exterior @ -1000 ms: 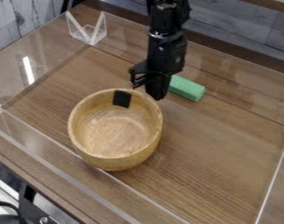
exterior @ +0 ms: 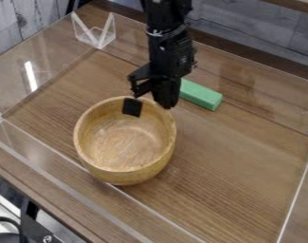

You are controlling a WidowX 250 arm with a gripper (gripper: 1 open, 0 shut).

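Note:
My black gripper (exterior: 159,87) hangs over the wooden table, above and behind a round tan bowl (exterior: 124,158); its fingers look shut, with nothing visible between them. A small dark block (exterior: 132,106) sits at the bowl's back rim. A green block (exterior: 199,94) lies to the right of my gripper, partly behind it.
A clear plastic object (exterior: 96,34) stands at the back left. The table (exterior: 239,171) is free to the right and front right of the bowl. A dark cable shows at the bottom left, off the table's edge.
The gripper has shifted slightly and the arm's joints above it have turned a little. The bowl and blocks look unmoved.

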